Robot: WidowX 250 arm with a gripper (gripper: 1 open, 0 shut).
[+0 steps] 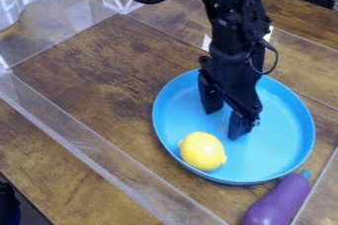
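My black gripper (227,101) reaches down from the top into the back of a blue plate (271,160), its lower end low over or on the plate. Whether it is open or shut is unclear in the dark shape. A yellow object (203,150), like a lemon, lies at the front left of the plate, apart from the gripper. A purple eggplant (275,199) lies outside the plate at the lower right.
Bare wooden table (93,81) spreads to the left of the plate. Clear plastic walls run along the left and front left, and more panels stand at the right and back.
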